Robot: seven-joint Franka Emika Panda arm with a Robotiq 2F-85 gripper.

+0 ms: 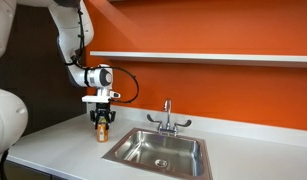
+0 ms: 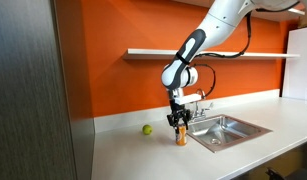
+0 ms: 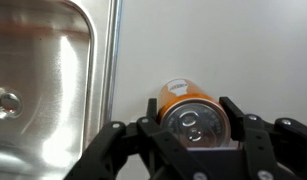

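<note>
An orange can or bottle with a silvery round top is clasped between the black fingers of my gripper in the wrist view. From exterior view 1, the orange container is upright at the counter left of the sink, with the gripper around its upper part. Exterior view 2 has the same container under the gripper. Whether its base touches the counter is hard to tell.
A steel sink with a faucet lies to the right of the container. At the back of the counter rests a green round object. Bare counter stretches in front, and a shelf runs along the orange wall.
</note>
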